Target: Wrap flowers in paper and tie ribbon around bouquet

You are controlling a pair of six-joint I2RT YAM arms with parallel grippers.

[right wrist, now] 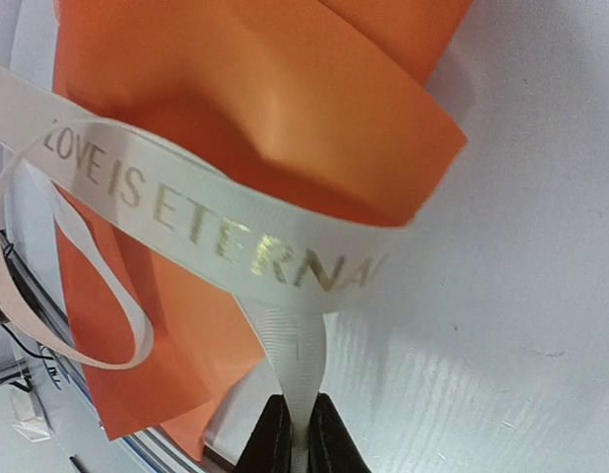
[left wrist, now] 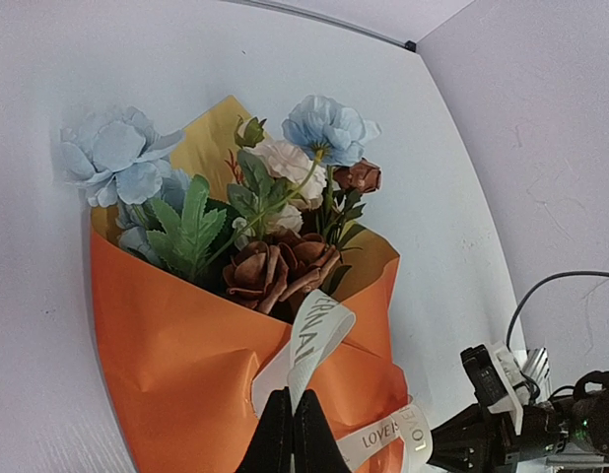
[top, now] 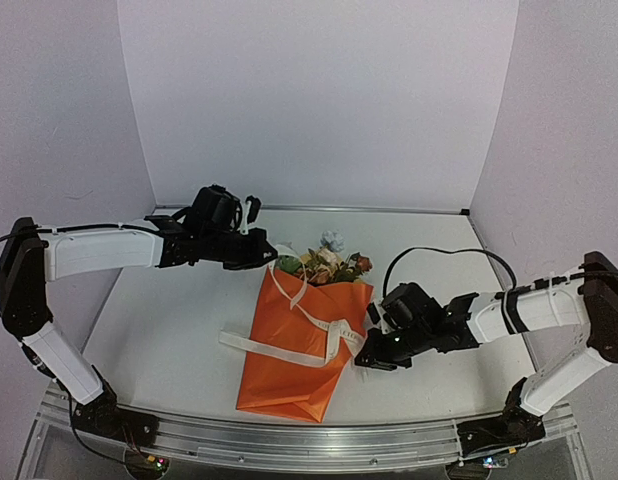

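The bouquet lies on the table in orange wrapping paper (top: 289, 340), its blue, white and brown flowers (left wrist: 275, 187) showing at the far end. A white lettered ribbon (top: 279, 350) crosses the paper and loops above it. Over the upper left of the bouquet, my left gripper is shut on one part of the ribbon, which rises in a curl from its fingertips. At the right edge of the paper, my right gripper is shut on another stretch of ribbon. The lettered band bends over just beyond its fingertips.
White table (top: 169, 330) is bare to the left of the bouquet and behind it. Grey walls enclose both sides and the back. A metal rail (top: 299, 440) runs along the front edge.
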